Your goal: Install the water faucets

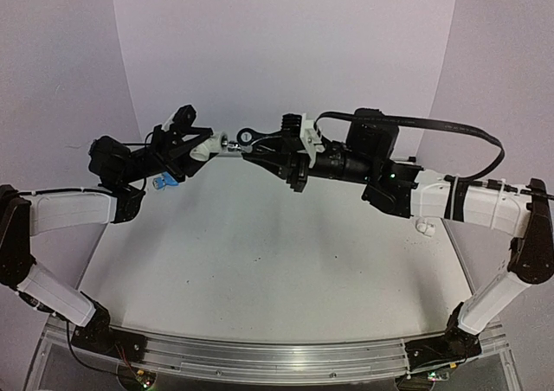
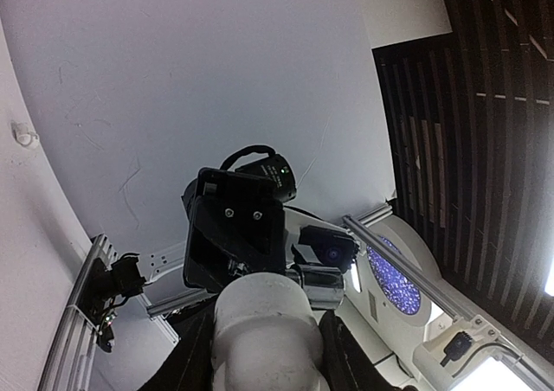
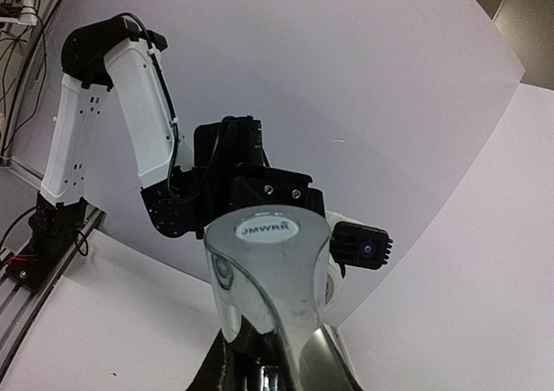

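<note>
Both grippers are raised over the table, face to face near the top view's centre-left. My left gripper (image 1: 204, 147) is shut on a white pipe fitting (image 1: 208, 148), whose rounded body fills the bottom of the left wrist view (image 2: 267, 335). My right gripper (image 1: 251, 149) is shut on a chrome faucet, its smooth labelled body (image 3: 264, 266) large in the right wrist view. The faucet's metal end (image 1: 232, 146) points left and meets the fitting's opening closely. Whether the threads are inside cannot be told. Behind the faucet, part of the fitting is hidden.
On the table (image 1: 268, 270), a blue item (image 1: 164, 181) lies at the back left, partly behind the left arm. Another white fitting (image 1: 425, 227) lies near the right edge. The table's middle and front are clear.
</note>
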